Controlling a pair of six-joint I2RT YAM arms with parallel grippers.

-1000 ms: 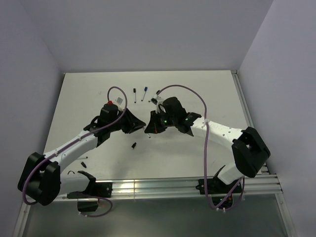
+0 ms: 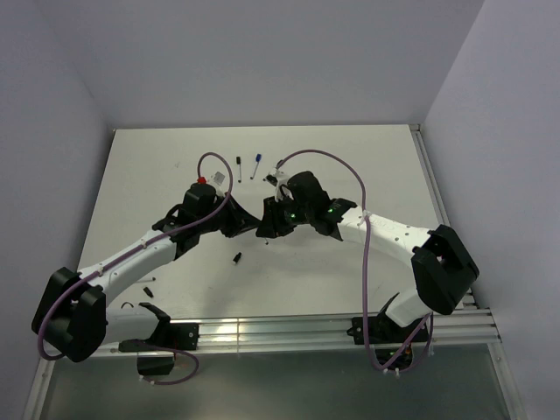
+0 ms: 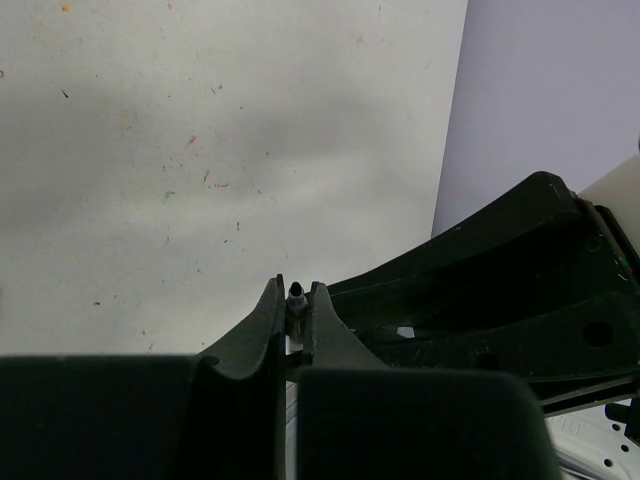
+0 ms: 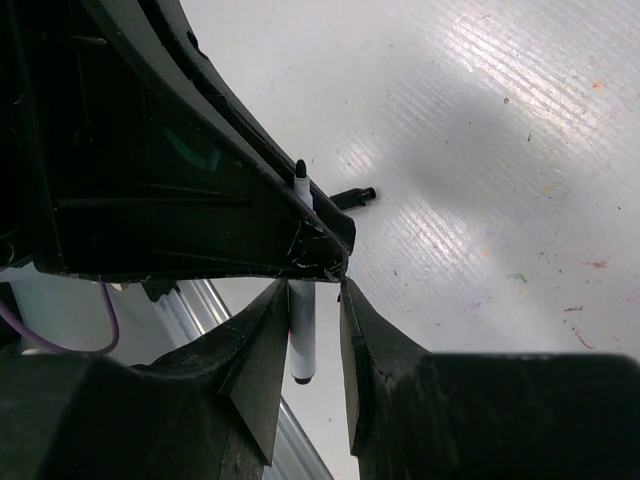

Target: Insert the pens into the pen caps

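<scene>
My left gripper is shut on a white pen; in the right wrist view the pen's dark tip pokes out above the left fingers, and its white body extends below them. My right gripper is partly open around the pen's lower body, its two fingertips apart. Whether either finger touches the pen cannot be told. In the top view the two grippers meet near the table's middle and hide the pen between them. A black cap lies on the table just below them.
Toward the back of the table lie a black-capped pen and a blue-capped pen. Another pen and a black cap rest near the front left. The table's right side is clear beyond the arm.
The left gripper has shifted slightly right, closing the small gap to the right gripper. The right arm has hardly moved, but its fingers are now harder to tell apart from the left ones.
</scene>
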